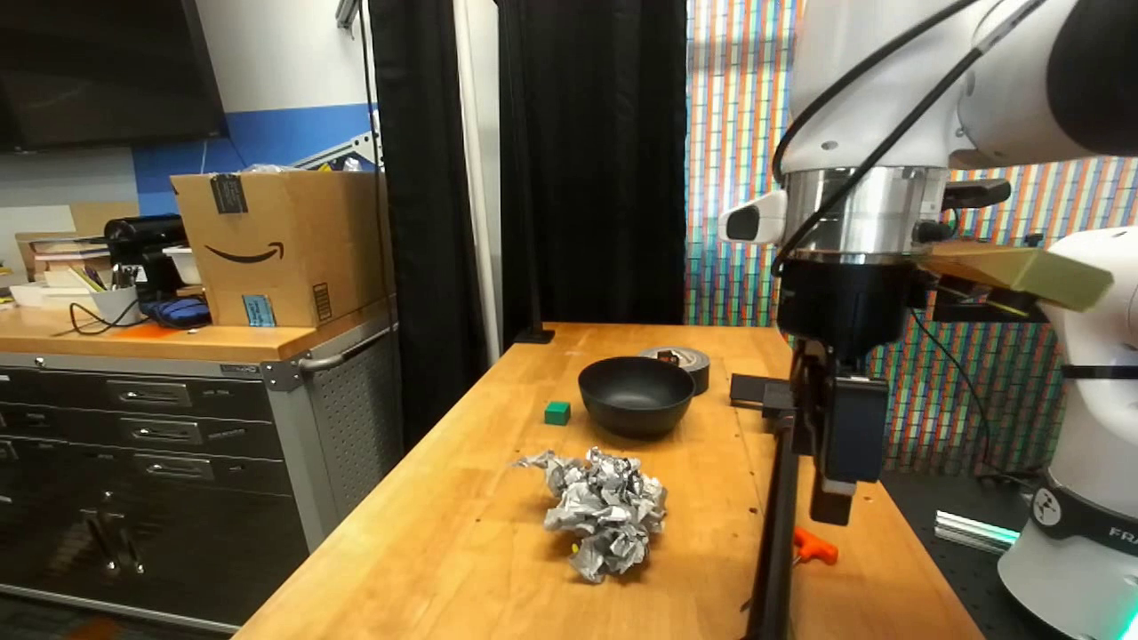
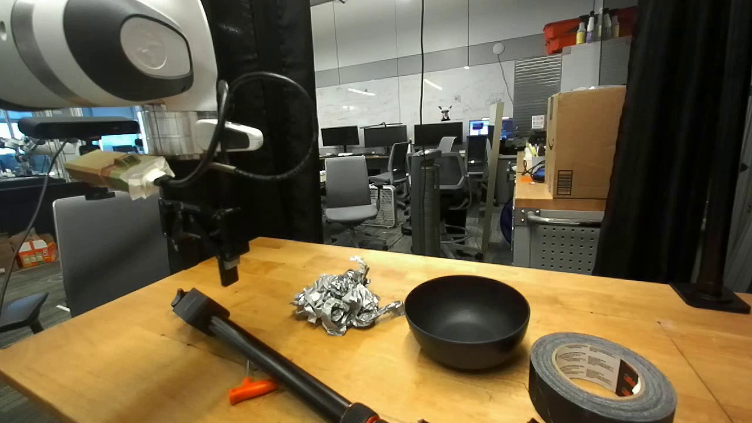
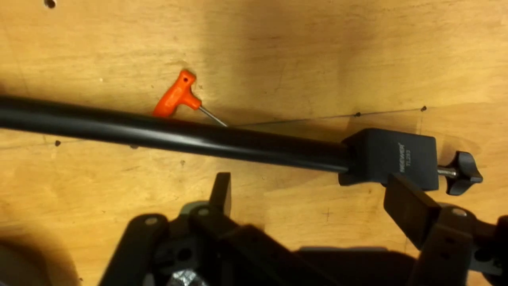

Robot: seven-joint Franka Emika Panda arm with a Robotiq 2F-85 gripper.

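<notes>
My gripper is open above the table, its fingers spread wide with nothing between them. Across the wrist view runs a black pole [image 3: 190, 138] ending in a square clamp head [image 3: 405, 157] with a knob; one fingertip overlaps the clamp's lower edge in that view. An orange T-handle hex key [image 3: 178, 95] lies partly hidden by the pole. In exterior view 2 the gripper hovers over the table's left end, close to the clamp head [image 2: 201, 310]. Crumpled silver foil [image 2: 338, 299] sits mid-table, and a black bowl [image 2: 467, 321] stands beyond it.
A grey tape roll [image 2: 603, 380] lies beside the bowl. In exterior view 1 a small green block [image 1: 556, 412] rests left of the bowl, and a yellow bit [image 1: 576, 548] peeks from under the foil. The wood near the table's front left [image 1: 427, 544] is clear.
</notes>
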